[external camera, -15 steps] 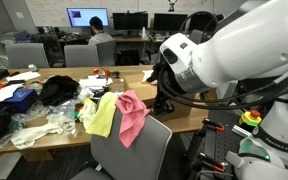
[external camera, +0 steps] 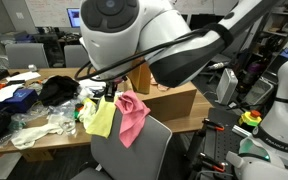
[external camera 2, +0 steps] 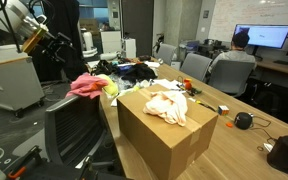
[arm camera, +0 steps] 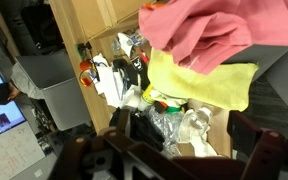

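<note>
A pink cloth (external camera: 134, 118) and a yellow cloth (external camera: 101, 117) hang side by side over the back of a grey chair (external camera: 134, 155). From the wrist camera, the pink cloth (arm camera: 219, 30) fills the top right, with the yellow cloth (arm camera: 199, 80) just below it. My gripper is open, its dark fingers wide apart at the bottom of that view and no cloth held between them. In exterior view 2 the arm is at the upper left, above the level of the pink cloth (external camera 2: 87, 86); in exterior view 1 the arm hides part of the scene.
Dark and white clothes, bags and small items clutter the long table (external camera: 59, 142) behind the chair. A cardboard box (external camera 2: 169, 140) with a pale cloth (external camera 2: 167, 105) on top stands on the table. A person (external camera 2: 234, 48) sits at a far desk.
In exterior view 1 the arm has swung left and higher, from the right of the pink cloth to above the two cloths. The cloths and chair appear unmoved.
</note>
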